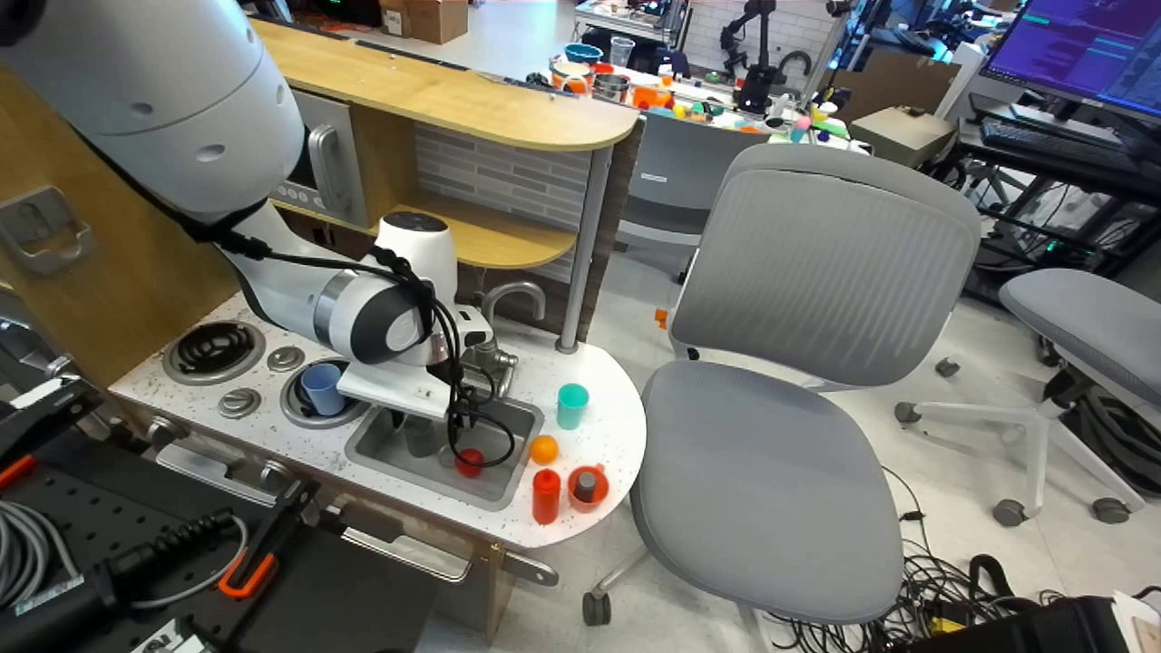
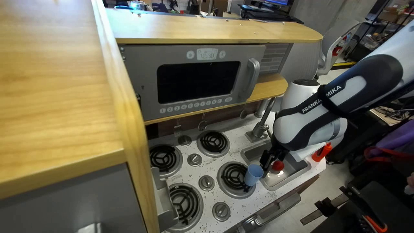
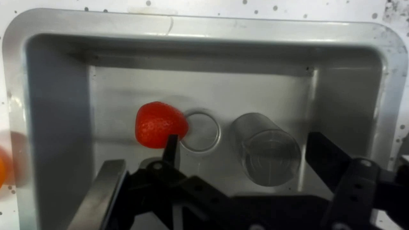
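My gripper is open above the sink (image 3: 245,26), its two dark fingers spread wide apart. Between and beyond them, a clear grey cup (image 3: 270,155) stands upright on the basin floor, nearer the right finger. Left of the cup, past the left fingertip, rests a red strawberry (image 3: 156,124) beside the round drain ring. Exterior view 1 has the strawberry (image 1: 469,462) and the grey cup (image 1: 420,437) partly behind the hand and cables. In exterior view 2 the strawberry (image 2: 277,165) shows in the basin, and the fingers are mostly dark and hard to make out.
A blue cup (image 1: 323,388) stands on the burner beside the sink. To the sink's other side are a teal cup (image 1: 572,406), an orange (image 1: 543,450), a red bottle (image 1: 546,497) and a red cup (image 1: 588,489). The faucet (image 2: 260,128) rises behind the basin.
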